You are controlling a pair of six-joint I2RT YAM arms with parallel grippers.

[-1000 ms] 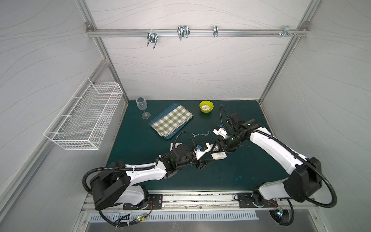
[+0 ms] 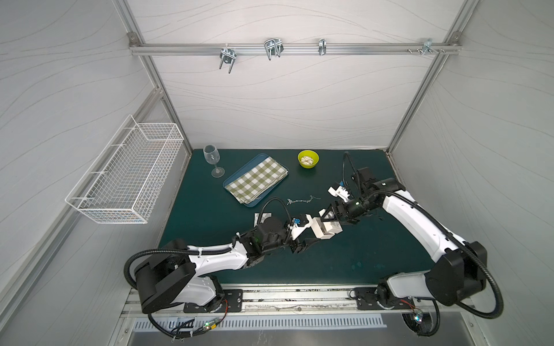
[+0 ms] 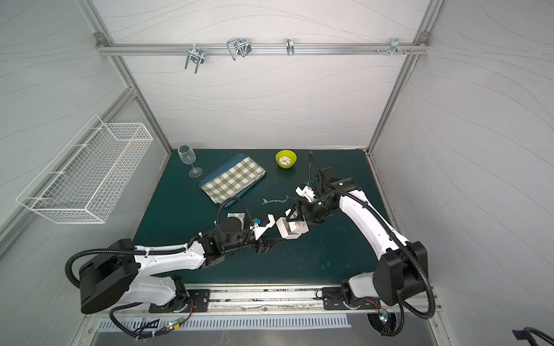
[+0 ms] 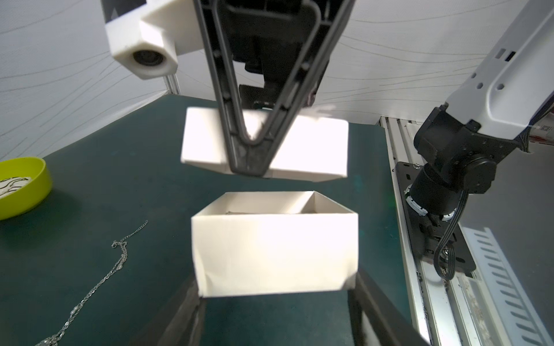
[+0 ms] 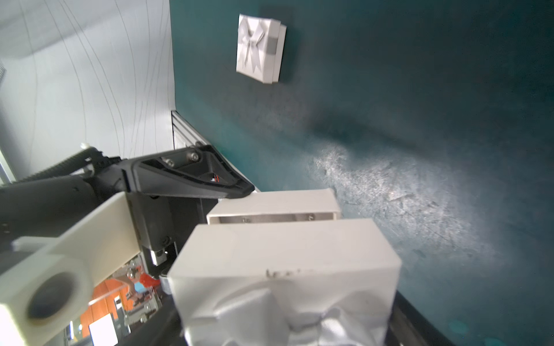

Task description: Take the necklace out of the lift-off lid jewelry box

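Observation:
The white jewelry box is apart in two pieces. My left gripper [image 2: 305, 239] is shut on the open base [image 4: 274, 253], held above the table. My right gripper [image 2: 327, 214] is at the lifted piece [image 4: 311, 147], just above the base in the left wrist view; its fingers flank that piece. A silver bow shows on the near white piece [image 5: 285, 253] in the right wrist view. The silver necklace chain [image 4: 120, 259] lies on the table behind the grippers, outside the box.
A second bow-topped white box [image 5: 256, 49] lies on the table. A green bowl [image 2: 308, 155], a blue tray [image 2: 233, 178] with checked cloth and a wine glass [image 2: 211, 155] stand toward the back. A wire basket [image 2: 127, 173] hangs left. The front right table is clear.
My right gripper has moved up and slightly right, and the upper box piece now shows raised from the base. The left arm has barely moved.

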